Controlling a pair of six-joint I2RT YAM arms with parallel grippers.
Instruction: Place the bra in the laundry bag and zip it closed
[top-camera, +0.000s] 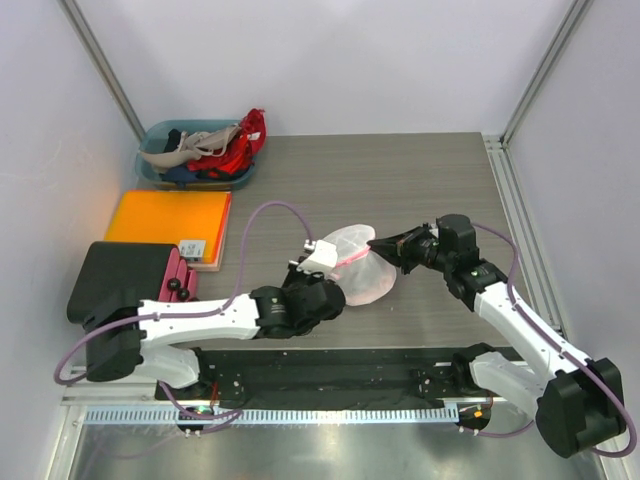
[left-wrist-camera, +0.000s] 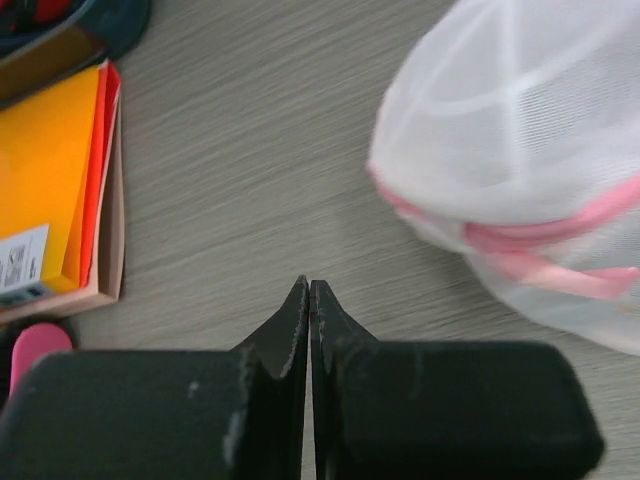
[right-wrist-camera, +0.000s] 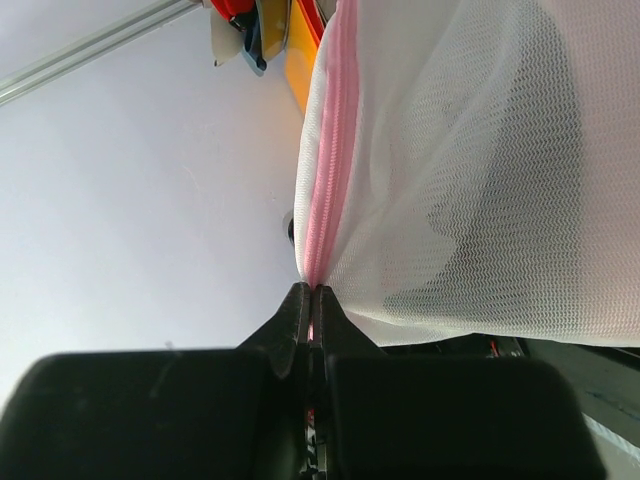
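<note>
The white mesh laundry bag (top-camera: 350, 242) with its pink zipper strip (right-wrist-camera: 333, 150) hangs from my right gripper above the table, between the arms. My right gripper is shut on the bag's edge at one end of that strip. To the left of the bag, my left gripper is shut with nothing between its fingertips; bare table shows around them. In the left wrist view the pink trim (left-wrist-camera: 540, 235) and a loose pink tab (left-wrist-camera: 575, 277) sit off to the right, apart from the fingers. I cannot make out the bra through the mesh.
A teal basket (top-camera: 150, 182) of clothes stands at the back left. In front of it are orange books (top-camera: 165, 218) and a dark case (top-camera: 118, 283) with a pink item (top-camera: 178, 275). The table's back and right are otherwise clear.
</note>
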